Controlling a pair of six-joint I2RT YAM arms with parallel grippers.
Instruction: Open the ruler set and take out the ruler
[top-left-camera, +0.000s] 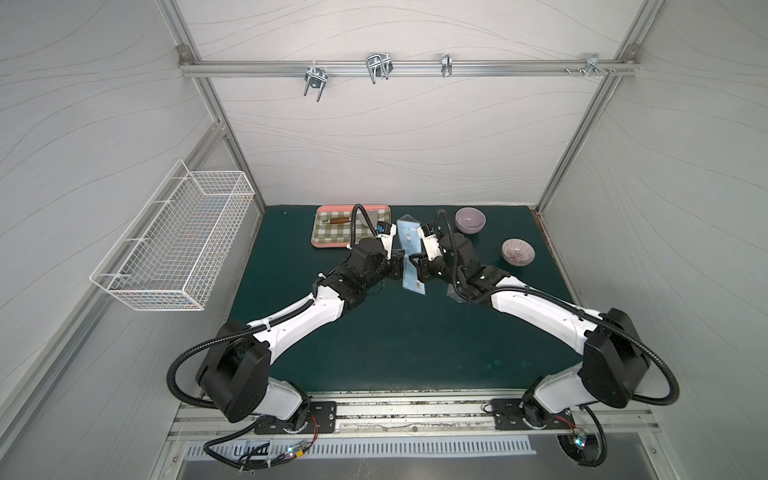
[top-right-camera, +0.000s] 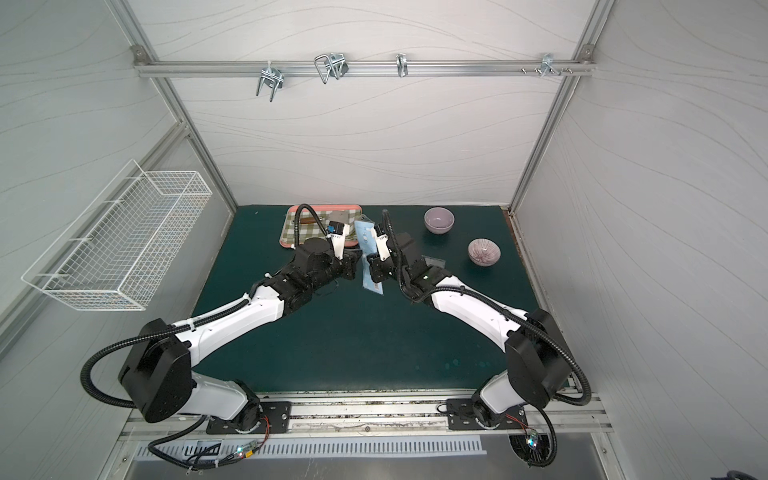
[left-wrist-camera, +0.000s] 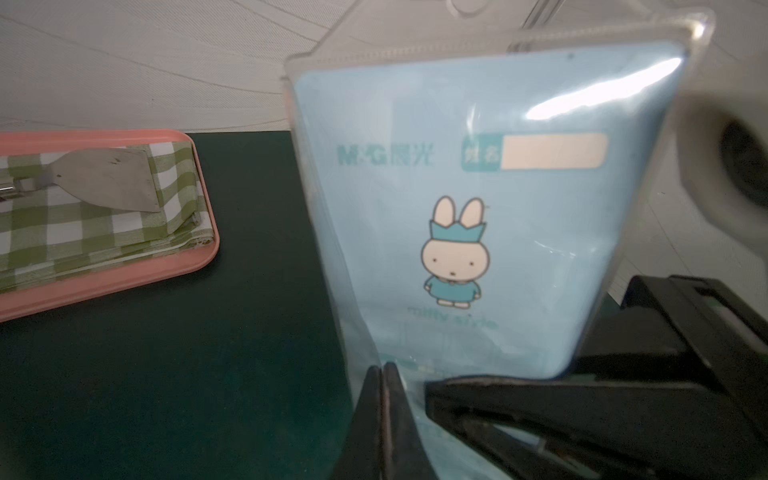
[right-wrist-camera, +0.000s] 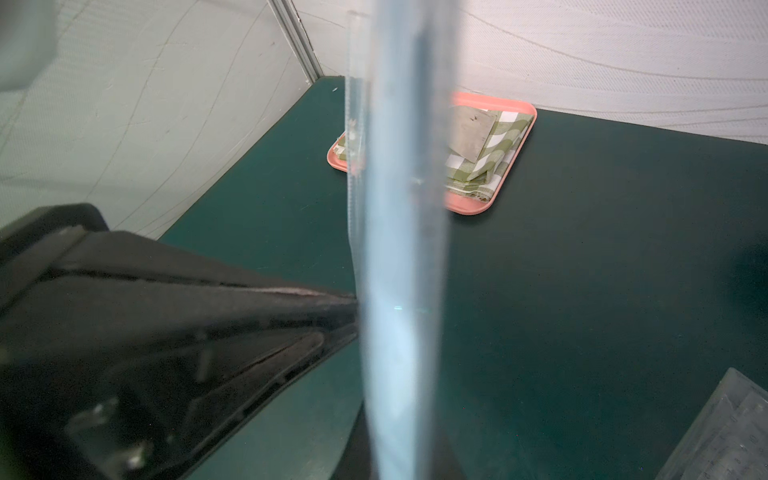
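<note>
The light-blue ruler set stands upright between my two grippers above the table, a rabbit printed on its clear-sleeved front. My right gripper is shut on it, its black fingers showing lower right in the left wrist view. My left gripper is shut, its tips at the front of the ruler set at its middle; I cannot see anything between them. The ruler set is blurred in the right wrist view. A clear plastic piece lies on the table at lower right.
A pink tray with checked cloth and spatula lies at the back left. Two bowls stand at the back right. A wire basket hangs on the left wall. The front of the table is clear.
</note>
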